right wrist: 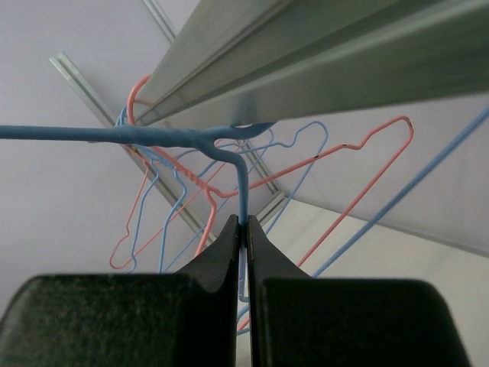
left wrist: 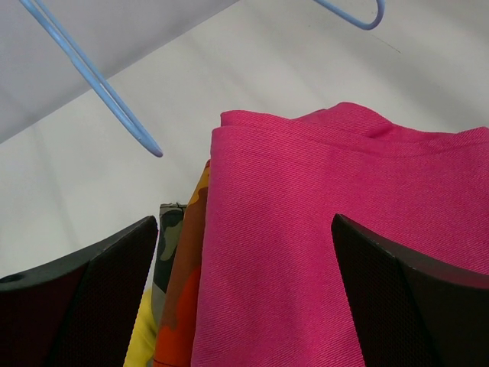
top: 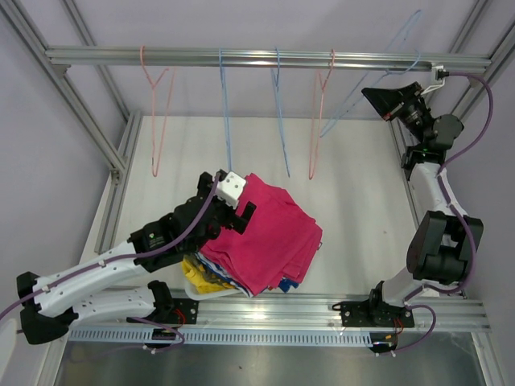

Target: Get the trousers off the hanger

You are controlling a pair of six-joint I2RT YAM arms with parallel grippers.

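A pile of folded clothes with pink fabric (top: 269,233) on top lies below the rail; I cannot tell whether trousers are among them. My left gripper (top: 237,209) hangs open over it, its fingers either side of the pink cloth in the left wrist view. At the upper right, my right gripper (top: 368,98) is shut at a blue hanger (top: 346,112); in the right wrist view, the hanger's thin stem (right wrist: 243,195) runs down to between the shut fingertips, just under the rail. No garment shows on this hanger.
The metal rail (top: 201,56) carries several pink and blue wire hangers, all bare, such as the pink one (top: 158,137) at left. Grey uprights frame both sides. The white floor right of the pile (top: 362,233) is clear.
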